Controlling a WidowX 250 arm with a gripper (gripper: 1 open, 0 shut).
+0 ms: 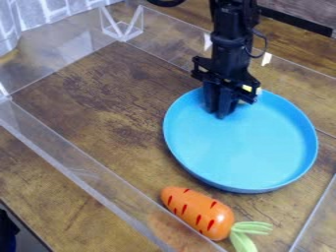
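The black gripper [226,94] is low over the back edge of the blue plate [239,148], at its upper left. A small yellow object [250,91] is mostly hidden behind the gripper. How far the fingers are open, and whether anything is between them, is hard to see. An orange toy carrot [199,209] with green leaves lies in front of the plate.
Bare wooden surface [92,108] fills the left, bordered by clear plastic walls. A white wire-like piece [121,22] stands at the back left. The tray's right wall runs close to the plate.
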